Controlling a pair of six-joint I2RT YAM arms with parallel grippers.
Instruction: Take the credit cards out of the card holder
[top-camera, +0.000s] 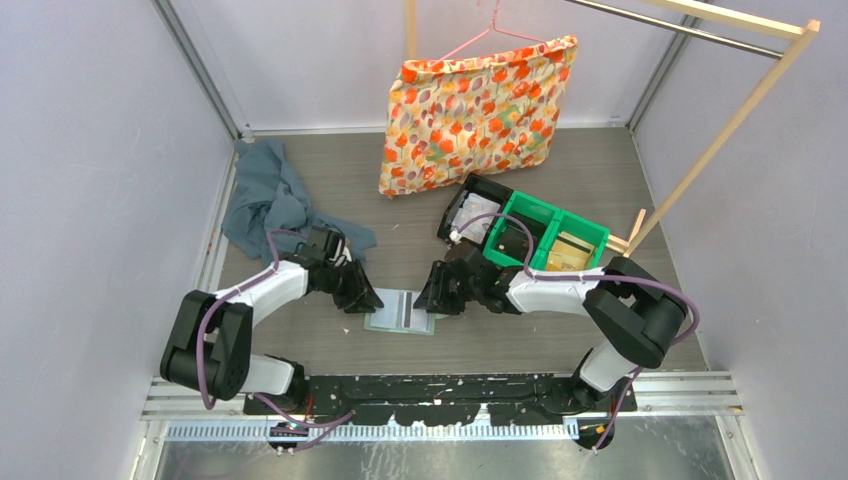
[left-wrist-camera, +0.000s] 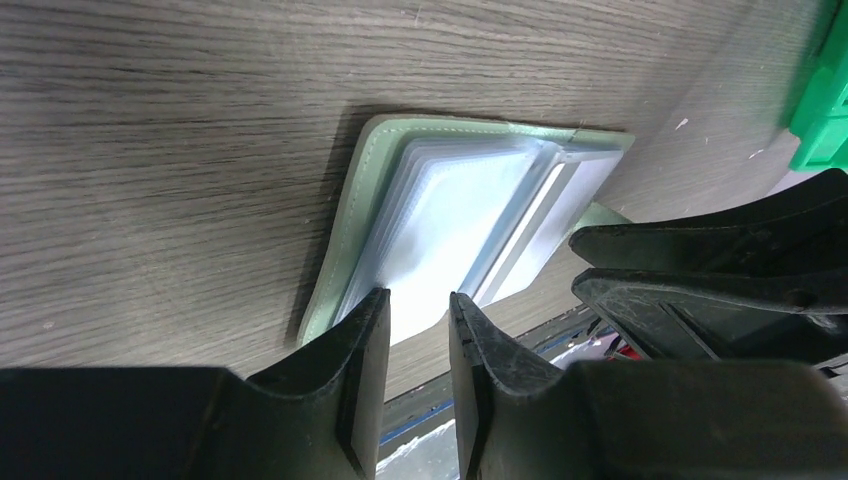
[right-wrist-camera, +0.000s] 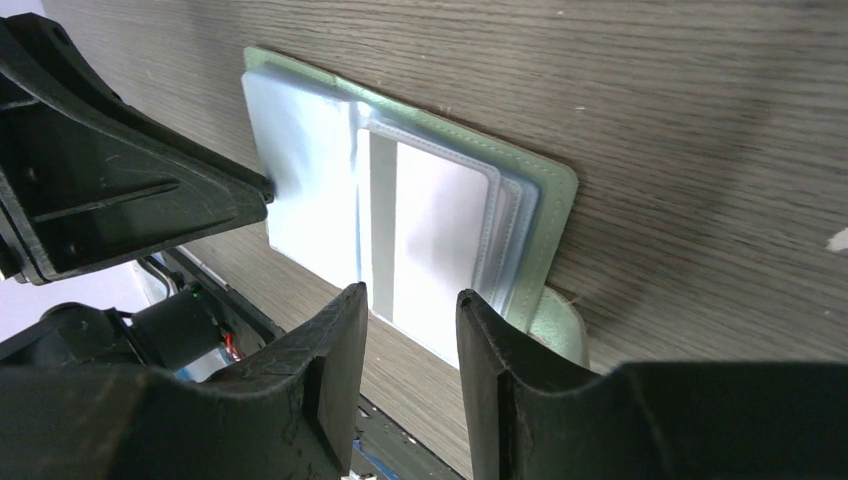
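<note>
The card holder (top-camera: 398, 312) lies open and flat on the wooden floor, its green cover (left-wrist-camera: 335, 240) edging clear sleeves with white cards (right-wrist-camera: 440, 230). A card with a grey stripe shows in the right half. My left gripper (top-camera: 365, 300) is at the holder's left end; in its own view the fingertips (left-wrist-camera: 372, 310) sit at the near edge of the sleeves. My right gripper (top-camera: 433, 298) is at the right end, its fingertips (right-wrist-camera: 476, 312) over the holder's right edge. Both are open, with nothing seen held.
Green and black boxes (top-camera: 550, 230) stand behind the right arm. A blue cloth (top-camera: 262, 195) lies at back left. A floral bag (top-camera: 470, 110) hangs at the back. The floor between them is fairly clear.
</note>
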